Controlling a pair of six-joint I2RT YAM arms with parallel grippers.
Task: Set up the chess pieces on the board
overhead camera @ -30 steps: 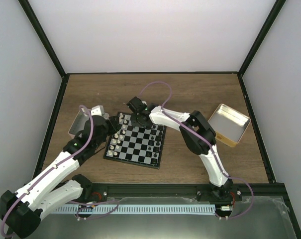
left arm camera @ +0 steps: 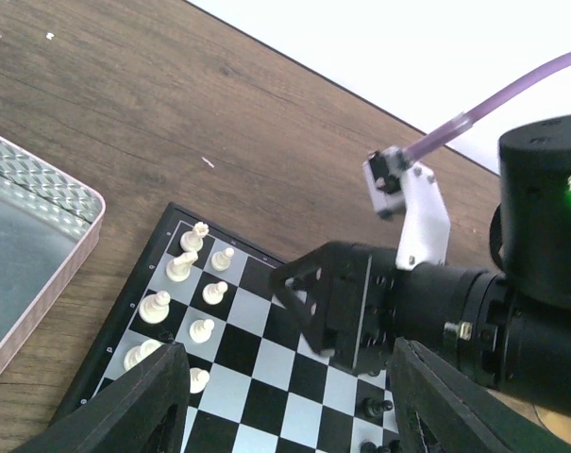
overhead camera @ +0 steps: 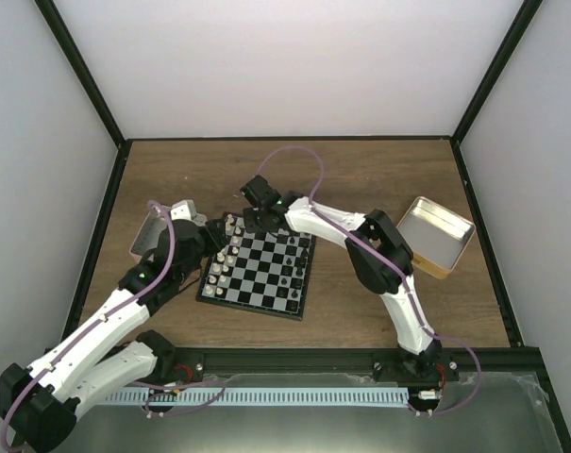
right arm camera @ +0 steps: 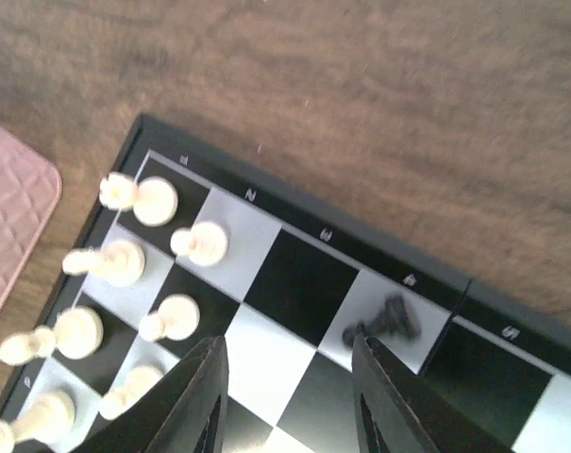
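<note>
The chessboard point(overhead camera: 261, 274) holds white pieces along its left side, such as a white piece point(right arm camera: 156, 201) at a corner, and black pieces on the right. My right gripper hangs over the board's back edge; a black piece point(right arm camera: 389, 319) is tipped on its side, loose over a light square just beyond its fingers, slightly blurred. The gripper's fingers are parted, with nothing clearly between them. My left gripper stands open over the board's left side, above white pieces point(left arm camera: 155, 308). In the left wrist view the right arm covers part of the board.
A grey container point(left arm camera: 21, 245) sits left of the board, and a gold-rimmed tray point(overhead camera: 436, 236) at the right. The wooden table point(overhead camera: 342, 170) is clear behind the board and in front of it.
The right arm's wrist has shifted slightly up and toward the back of the table. The left arm looks unchanged.
</note>
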